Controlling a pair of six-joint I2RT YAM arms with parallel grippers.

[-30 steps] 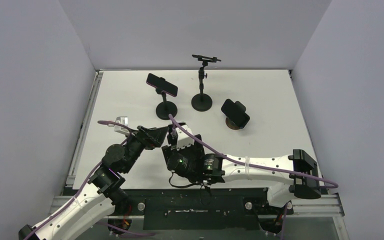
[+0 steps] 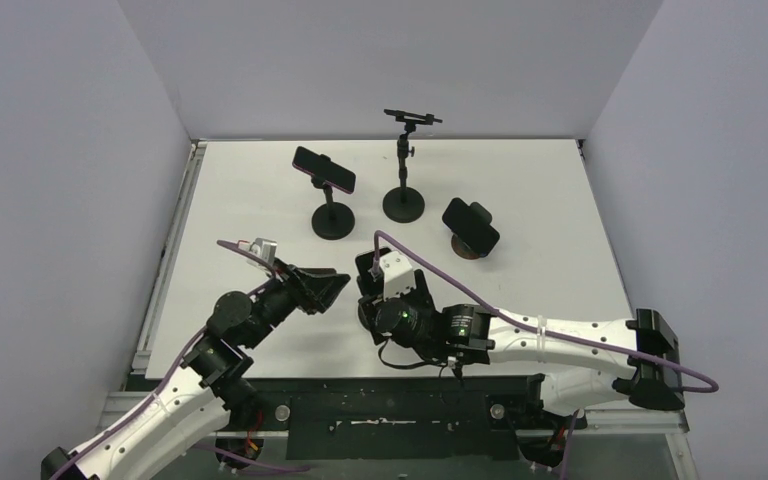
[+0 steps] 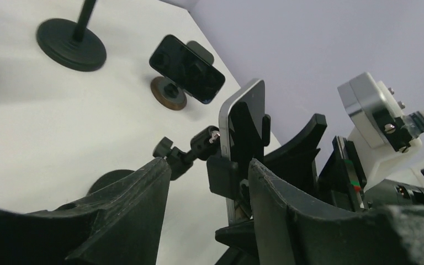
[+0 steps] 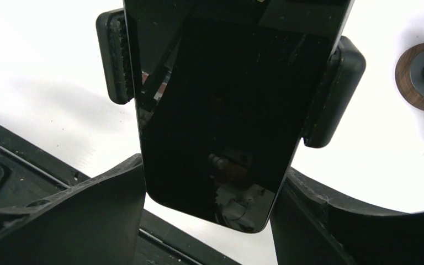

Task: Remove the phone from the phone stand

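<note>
A black phone [image 4: 221, 105] with silver edge stands upright in its stand's clamp [image 4: 334, 91], which grips both long sides. My right gripper is shut on the phone's lower end. In the left wrist view the same phone [image 3: 240, 124] is seen side-on, with the stand's ball-joint arm behind it. My left gripper is open, its fingers apart with nothing held, just left of and facing the phone. In the top view the phone [image 2: 370, 262] is largely hidden behind the right gripper.
Behind stand a phone on a tall stand [image 2: 324, 169], a high stand [image 2: 403, 204] with a flat top piece, and a phone on a low wooden-based stand [image 2: 470, 225]. The table's right half and front left are mostly clear. Side walls border the workspace.
My right gripper has moved right, away from the left one, and the phone now shows in the gap. My left gripper has shifted slightly right and down in the top view.
</note>
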